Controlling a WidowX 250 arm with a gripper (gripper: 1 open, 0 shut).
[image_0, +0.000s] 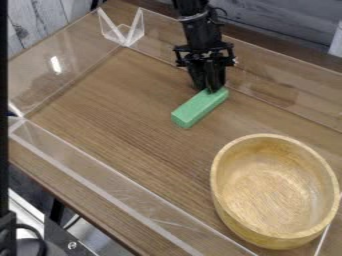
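Note:
A flat green bar (197, 110) lies diagonally on the wooden table, its upper end under or beside my black gripper (211, 83), which reaches down from the top centre. The fingertips are small and dark against the bar's far end; whether they are open or closed on it I cannot make out.
A large pale tan round bowl (273, 196) sits at the lower right. A clear, angular container (122, 29) stands at the upper left. Dark cables or objects run along the left and lower-left edges. The middle and left of the table are otherwise bare wood.

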